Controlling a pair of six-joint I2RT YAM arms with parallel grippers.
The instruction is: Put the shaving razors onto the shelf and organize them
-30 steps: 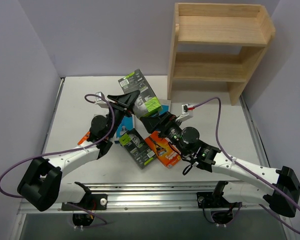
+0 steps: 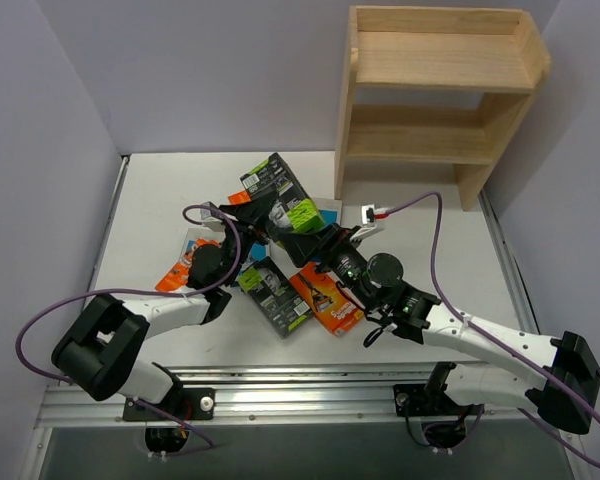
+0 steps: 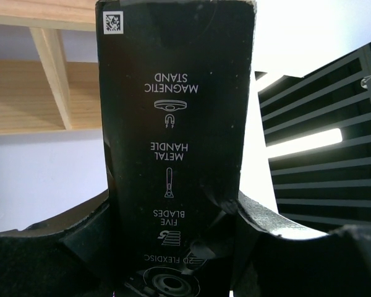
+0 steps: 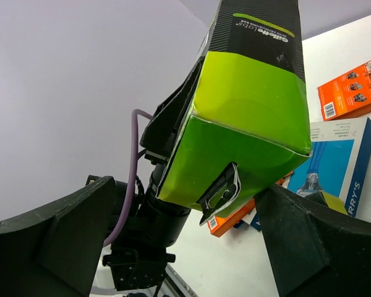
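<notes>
A black razor box with a green end (image 2: 285, 195) is raised over the table, tilted, with my left gripper (image 2: 265, 212) shut on it. In the left wrist view, the black side of this box (image 3: 176, 124) fills the space between the fingers. My right gripper stands open, its fingers to either side of the box's green end (image 4: 241, 148); I see no grip on it from that side. The wooden shelf (image 2: 435, 145) stands at the back right, both its boards empty.
On the table lie another black and green box (image 2: 273, 297), an orange box (image 2: 327, 300) in front and a second orange box (image 2: 177, 268) at the left. A blue and white box (image 4: 334, 164) lies under the raised box. The table's right side is clear.
The held box has come slightly down and toward the front with my left gripper, and the left arm has shifted its pose. My right arm looks almost still in the top view.
</notes>
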